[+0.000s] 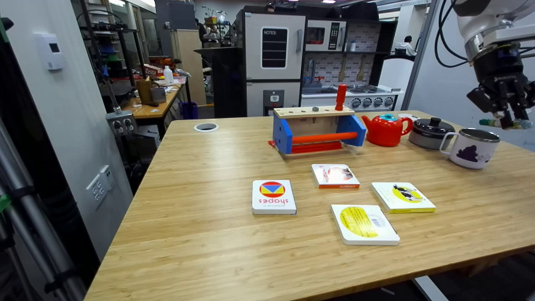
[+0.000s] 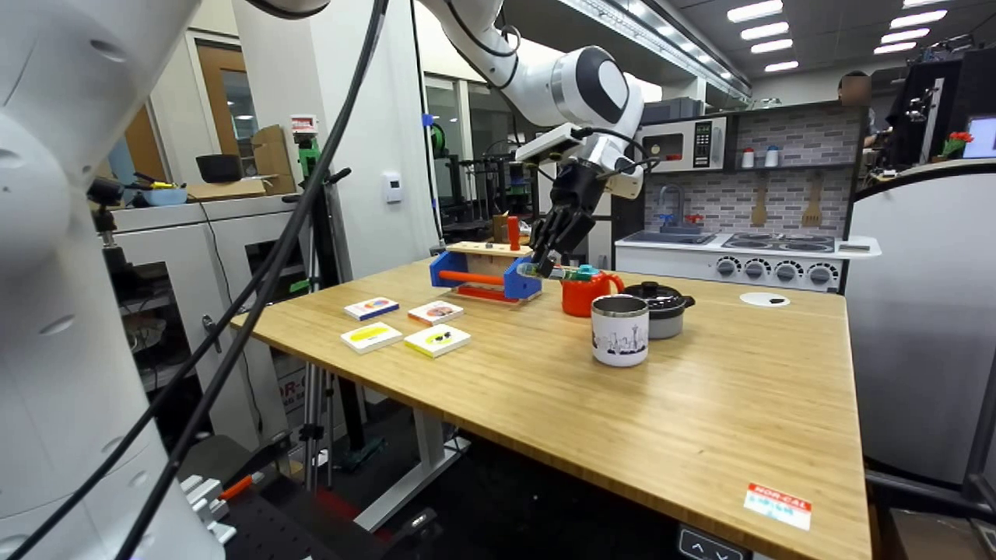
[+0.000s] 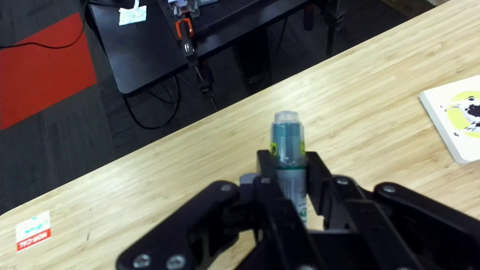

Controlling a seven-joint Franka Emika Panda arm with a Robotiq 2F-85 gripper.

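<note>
In the wrist view, a slim tube-shaped bottle with a clear cap, teal upper part and pale printed label is pinched between the black fingers of my gripper. Exterior view 1 has the gripper at the far right, above the table and close to the white mug; the bottle lies roughly level across its fingertips. From the other side, the gripper appears raised over the table, in front of the blue toolbox and left of the red teapot.
Several small board books lie flat, among them the shapes book and the cow book. A toy workbench and a lidded pot stand farther back. Bare tabletop spreads in front of the mug.
</note>
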